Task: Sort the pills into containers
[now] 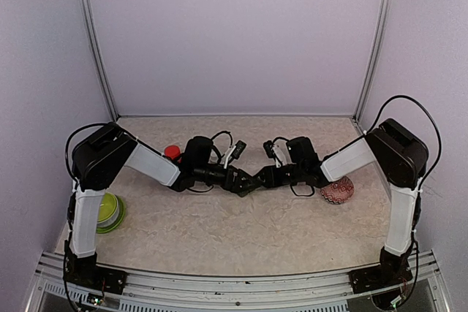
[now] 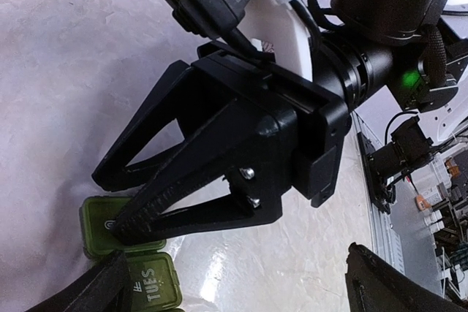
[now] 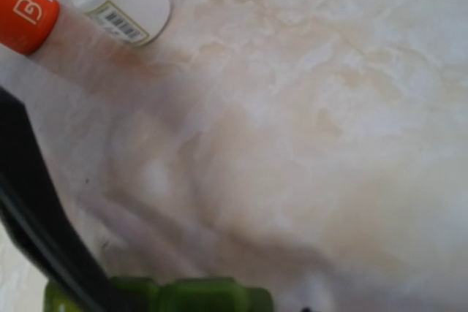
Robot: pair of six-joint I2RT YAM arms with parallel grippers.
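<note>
A green pill organizer (image 2: 99, 217) lies on the table, one lid marked TUES (image 2: 152, 283); the top view shows only a sliver of it. My right gripper reaches over the organizer, its fingers a little apart, one tip at the lid beside TUES. Whether that tip touches the lid, I cannot tell. One dark right finger (image 3: 36, 210) crosses the organizer's edge (image 3: 212, 297) in the right wrist view. My left gripper stands wide open, its left finger (image 2: 95, 290) overlapping the organizer in view. No pills can be made out.
A white bottle (image 3: 128, 9) and an orange bottle (image 3: 25, 16) stand together. Green dishes (image 1: 108, 210) are at the left edge, a red patterned dish (image 1: 337, 191) near the right arm. The front middle of the table is clear. Both grippers crowd close together.
</note>
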